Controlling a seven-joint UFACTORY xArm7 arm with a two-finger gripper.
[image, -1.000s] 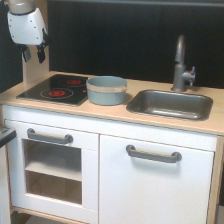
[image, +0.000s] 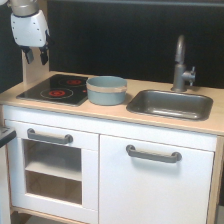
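My gripper (image: 35, 52) hangs at the upper left above the back of the counter, its white body with dark fingers pointing down; whether it is open or shut is unclear. A blue-grey pot (image: 106, 92) sits on the wooden counter, right of and partly by the black stovetop (image: 48, 92) with red rings. Further right are a steel sink (image: 168, 104) and a dark faucet (image: 180, 65).
The white cabinet below has a left door (image: 57, 138) with a window and a right door (image: 140, 185), both with grey handles. A white panel edge shows at the far left.
My gripper has shifted slightly right and down. The rest looks the same.
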